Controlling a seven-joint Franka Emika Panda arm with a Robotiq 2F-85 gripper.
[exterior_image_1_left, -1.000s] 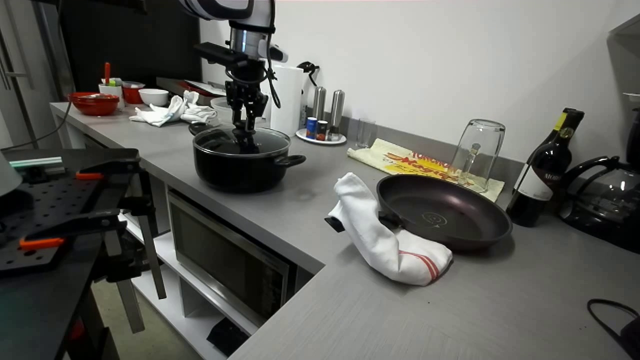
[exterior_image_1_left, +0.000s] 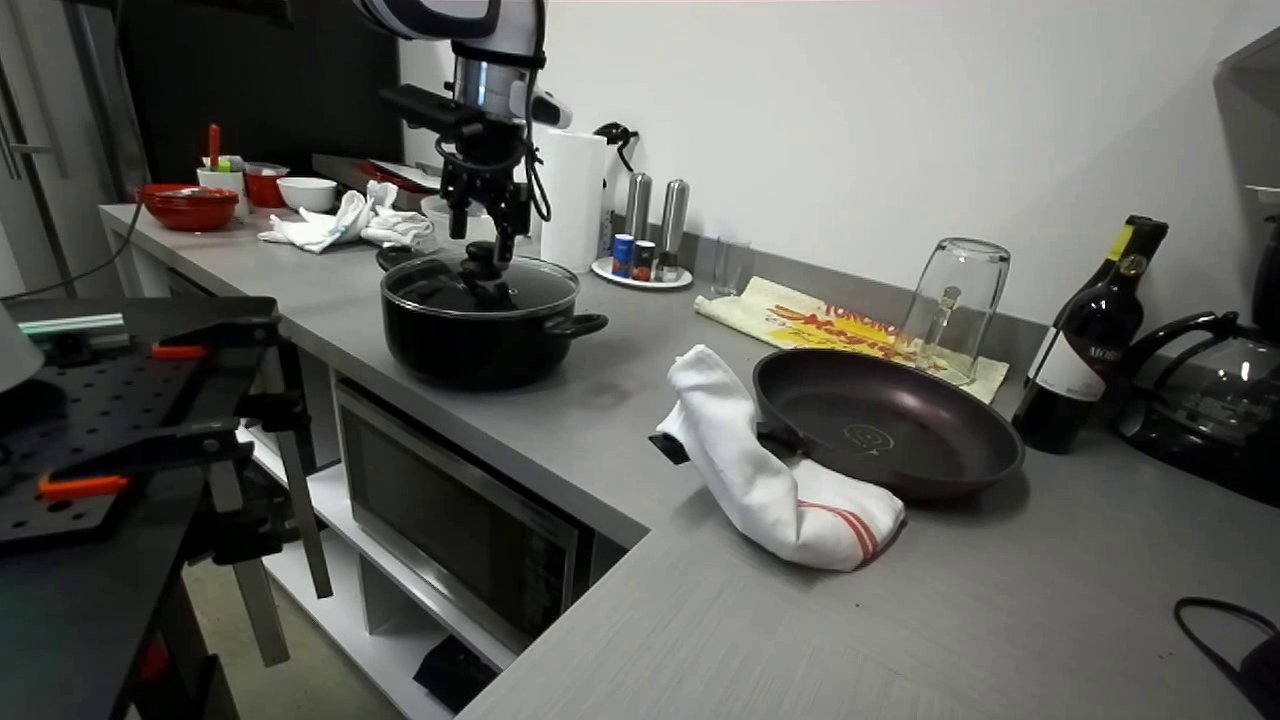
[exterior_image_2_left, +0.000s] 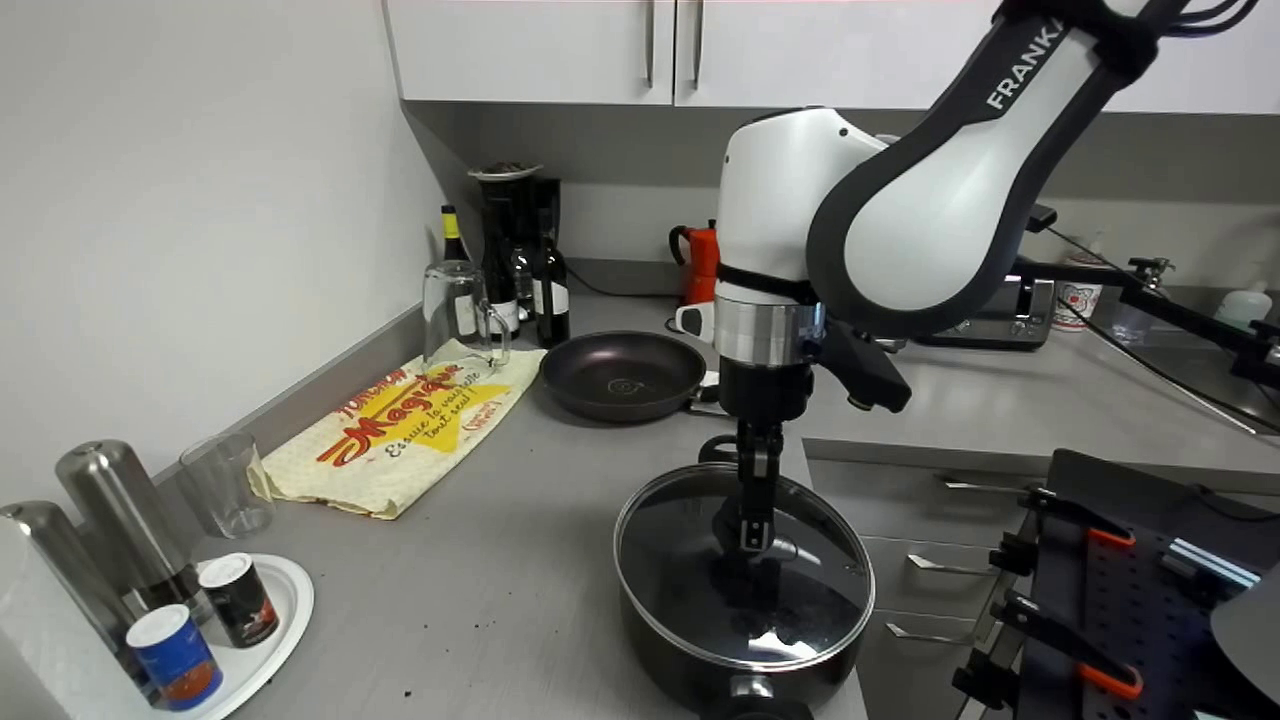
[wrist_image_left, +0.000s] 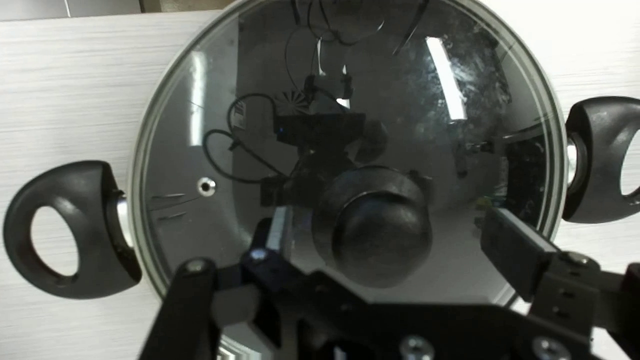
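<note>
A black two-handled pot (exterior_image_1_left: 468, 342) stands near the counter's front edge, its glass lid (exterior_image_2_left: 672, 564) seated on top. The lid's round black knob (wrist_image_left: 382, 240) shows between my gripper's (wrist_image_left: 396, 240) fingers in the wrist view, with a gap on each side. The fingers are spread wide and hold nothing. In exterior view 1 my gripper (exterior_image_1_left: 482, 230) points straight down over the lid, fingertips around knob height. From exterior view 2, my gripper (exterior_image_2_left: 756, 538) hides much of the knob.
A dark frying pan (exterior_image_1_left: 888, 420) and a white towel (exterior_image_1_left: 756, 480) over its handle lie farther along the counter. Near the wall stand a plate with shakers (exterior_image_2_left: 294, 588), a drinking glass (exterior_image_2_left: 234, 492) and a paper towel roll (exterior_image_1_left: 573, 198). Bare counter (exterior_image_2_left: 504, 576) lies between pot and frying pan.
The fingers, close together at the knob a second ago, are now apart on either side of it. The arm and the pot have both shifted slightly left in exterior view 1.
</note>
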